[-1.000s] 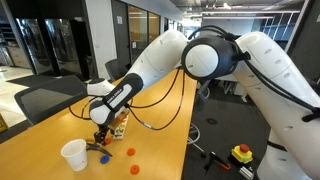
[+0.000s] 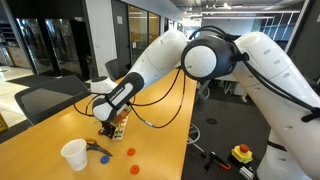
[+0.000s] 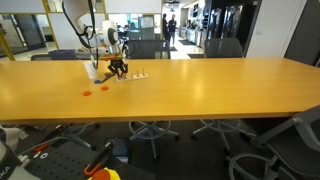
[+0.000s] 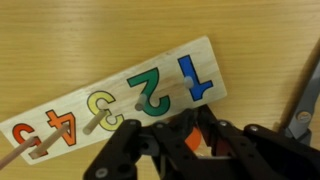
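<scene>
In the wrist view, a pale wooden board [image 4: 115, 98] bears colored numerals from 1 to 5 and upright wooden pegs. At its numeral 1 end is my gripper, shut on an orange-red disc [image 4: 193, 140] that shows partly between and behind the dark fingers. From the first exterior view, the gripper [image 2: 106, 130] hangs low beside the board [image 2: 121, 127], and the held disc is hard to make out. The second exterior view has the board [image 3: 134, 77] just right of the gripper [image 3: 119, 72].
A white cup [image 2: 75, 154] stands left of the gripper, near a dark handled tool [image 2: 97, 147] and a blue disc [image 2: 105, 160]. Two red discs [image 2: 131, 155] [image 2: 134, 169] lie toward the front. The table's right side [image 3: 220, 85] is clear.
One second ago a red spot showed low beneath the gripper. Now the gripper sits slightly higher or shifted, and that spot no longer shows clearly. The cup and loose discs have stayed put.
</scene>
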